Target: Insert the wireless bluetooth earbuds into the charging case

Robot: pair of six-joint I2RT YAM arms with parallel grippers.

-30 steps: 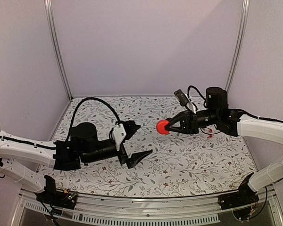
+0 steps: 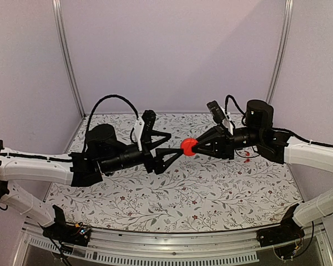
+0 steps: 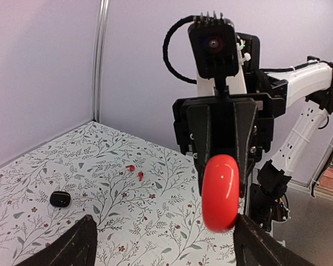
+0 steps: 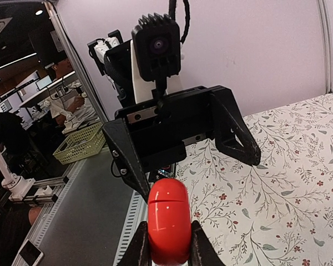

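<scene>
A red charging case is held up in my right gripper, which is shut on it, above the table's middle. My left gripper faces it, fingers apart and empty; in the top view its lower finger almost reaches the case. In the left wrist view the case hangs just ahead of the left fingertips. Two small red pieces, apparently the earbuds, lie on the floral table at the right, in plain sight just below the right arm in the top view.
A small black block lies on the table. Pale walls stand at the back and sides. The table's front is clear.
My left gripper has risen and moved toward the red case, turning more level.
</scene>
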